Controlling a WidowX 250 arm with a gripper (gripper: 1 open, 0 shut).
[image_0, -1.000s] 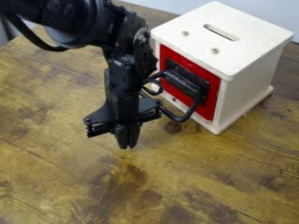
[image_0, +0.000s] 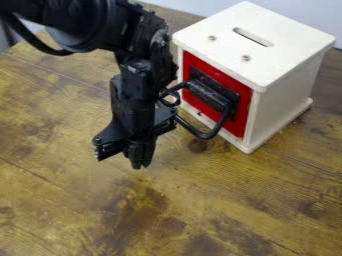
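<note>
My black gripper (image_0: 139, 156) hangs low over the wooden table at centre left, its fingertips together with nothing seen between them. Just right of it is a white wooden box (image_0: 278, 95) with a slot on top and a red front panel (image_0: 235, 123) carrying a black fitting (image_0: 214, 92). A black looped bar or cable stands out from the front toward my gripper; part of it is hidden behind the arm.
The wooden table (image_0: 160, 220) is clear in front and to the left of my gripper. A pale wall runs along the back edge, behind the box.
The arm has shifted only slightly, and the box stands as before.
</note>
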